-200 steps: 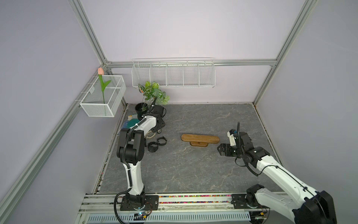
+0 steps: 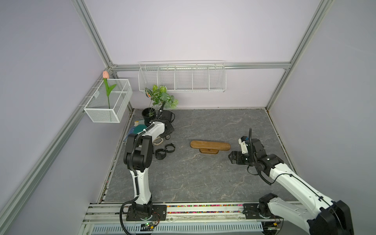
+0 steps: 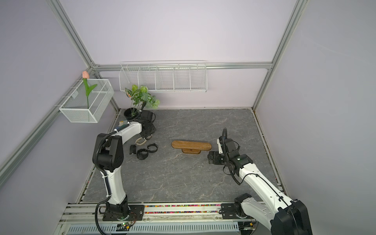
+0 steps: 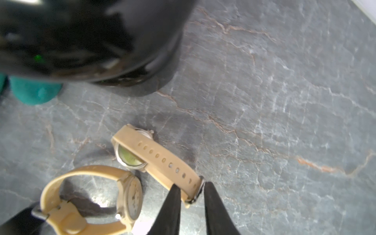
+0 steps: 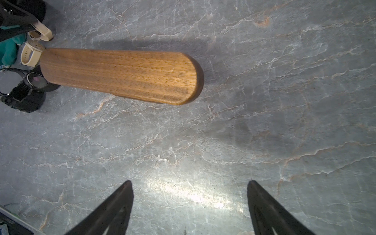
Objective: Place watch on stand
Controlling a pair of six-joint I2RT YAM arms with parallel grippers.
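Observation:
In the left wrist view, a beige-strapped watch point(image 4: 155, 156) with a round silver case has its buckle end between the narrowly parted fingers of my left gripper; whether they grip it is unclear. A second beige watch point(image 4: 133, 197) lies beside it. Dark watches point(image 2: 160, 154) lie nearer the table's front on the left. The wooden stand point(image 2: 210, 145) stands at mid table. My right gripper is open, with nothing between its fingers, to the right of the stand.
A potted plant point(image 2: 160, 96) and teal object point(image 2: 139, 129) crowd the back left. A wire rack point(image 2: 182, 76) hangs on the back wall, a white basket point(image 2: 99, 115) on the left wall. The table point(image 2: 207, 176) is clear around the stand.
The left arm has shifted very slightly in the top left view. The right arm and the stand look unchanged.

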